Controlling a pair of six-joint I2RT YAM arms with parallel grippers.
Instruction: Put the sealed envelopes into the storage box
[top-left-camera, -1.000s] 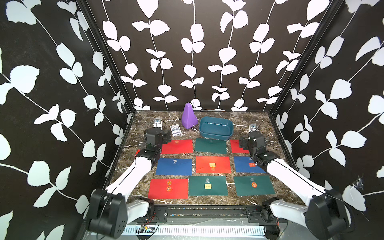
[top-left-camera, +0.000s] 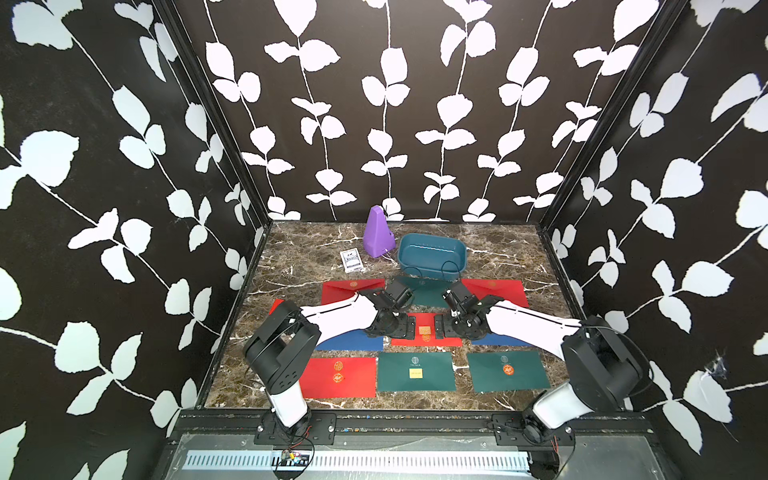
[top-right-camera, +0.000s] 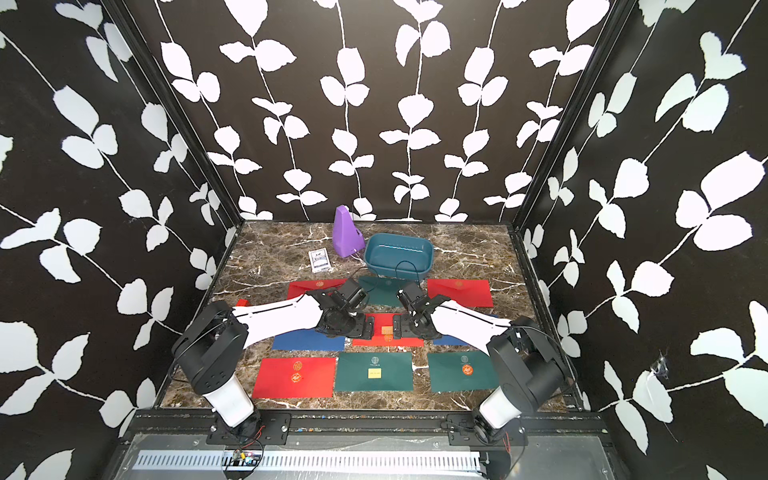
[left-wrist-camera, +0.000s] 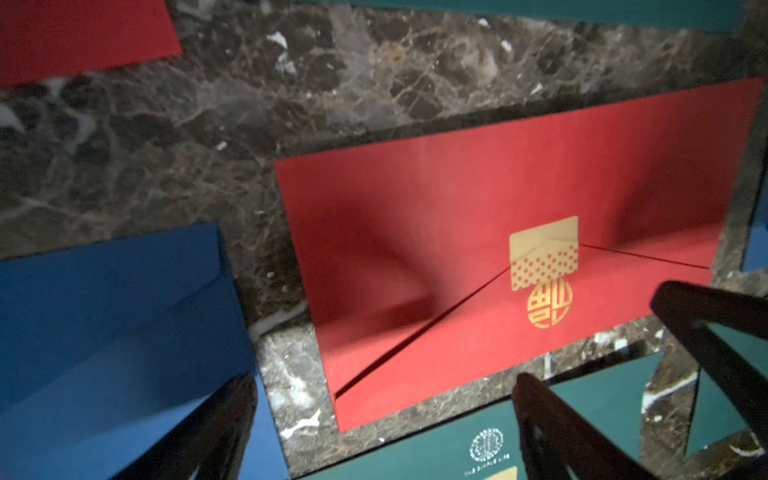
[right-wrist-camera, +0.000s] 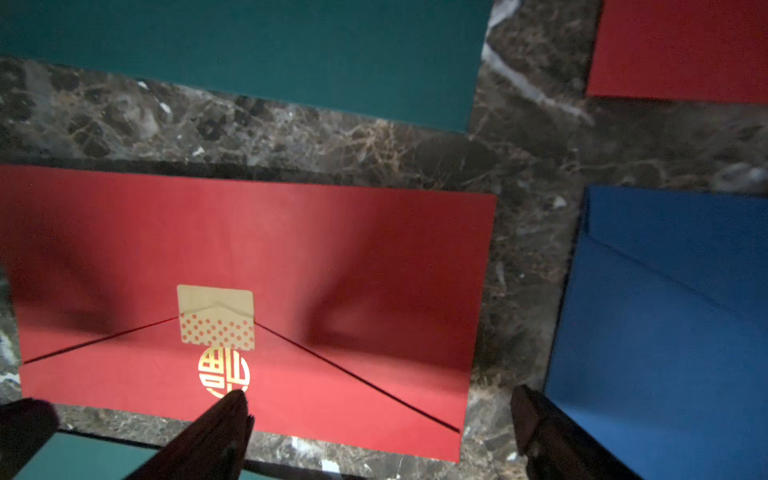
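Note:
The middle red envelope (top-left-camera: 425, 329) lies flat, a gold dotted sticker (right-wrist-camera: 216, 317) across its flap edge. Over its left end is my left gripper, open and empty. My right gripper hangs above the same envelope's right end, fingers apart with nothing between them. Nearby lie a green envelope with a yellow sticker (top-left-camera: 416, 372), a green one with an orange seal (top-left-camera: 508, 371) and a red one with an orange seal (top-left-camera: 337, 377). Blue envelopes (left-wrist-camera: 120, 320) flank the middle one, partly covered by the arms in the top views. Behind stands the empty teal storage box (top-left-camera: 432, 253).
A purple cone-like object (top-left-camera: 377, 233) and a small white card (top-left-camera: 351, 261) stand left of the box. Red envelopes (top-right-camera: 460, 292) and a plain green one (top-left-camera: 428, 293) lie in the back row. Something small and red (top-right-camera: 241, 303) shows at the left.
Both arms have swung inward from the sides to the middle red envelope. The left gripper came across from the back left; the right one came from the back right. The envelopes have not moved.

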